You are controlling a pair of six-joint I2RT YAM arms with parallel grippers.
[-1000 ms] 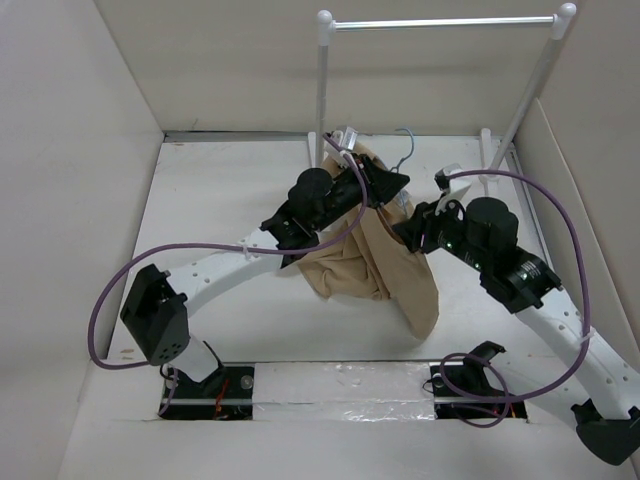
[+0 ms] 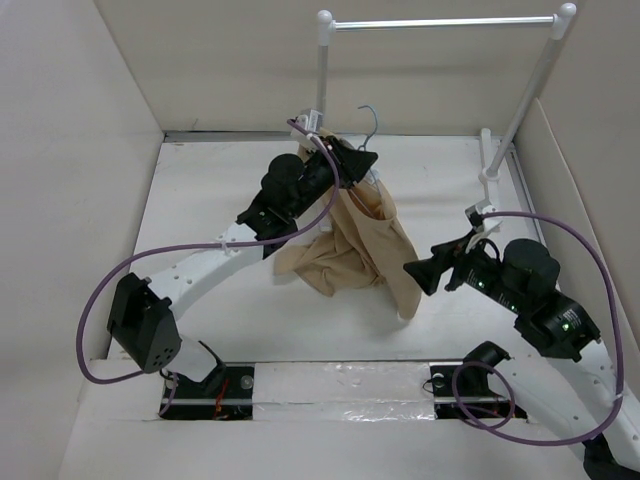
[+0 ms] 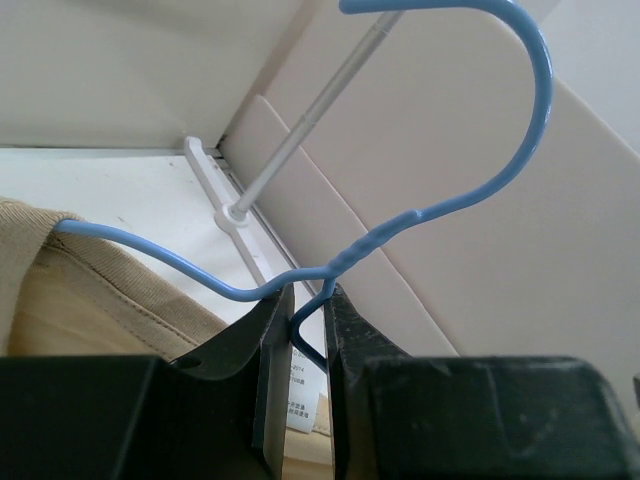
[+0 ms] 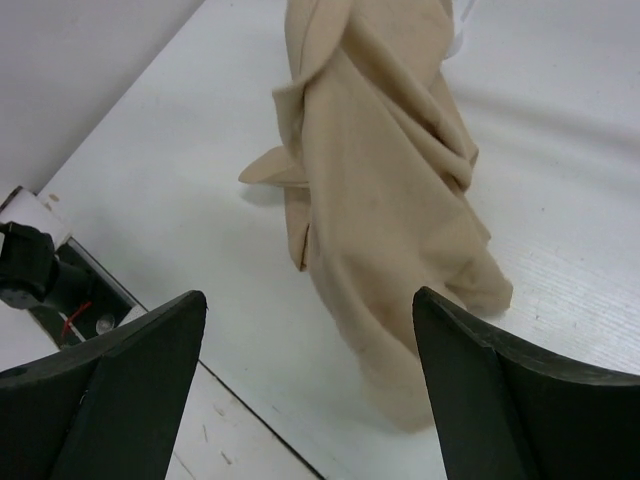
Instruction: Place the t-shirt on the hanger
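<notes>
My left gripper is shut on the blue hanger (image 3: pixel 441 208), whose hook arches above the fingers; one hanger arm runs into the beige T-shirt (image 3: pixel 110 300). In the top view the shirt (image 2: pixel 380 240) hangs from the raised left gripper (image 2: pixel 355 160) down to the floor, where part lies bunched. My right gripper (image 2: pixel 432 268) stands open to the right of the shirt, nothing between its fingers; in the right wrist view the shirt (image 4: pixel 390 200) is ahead of it.
A white rack with a top bar (image 2: pixel 440 20) stands over the back of the white floor. Walls enclose the sides and back. The floor left of the shirt is clear.
My left gripper has moved left with the hanger and shirt. The right gripper has drawn away from the shirt toward the right and down in the top view.
</notes>
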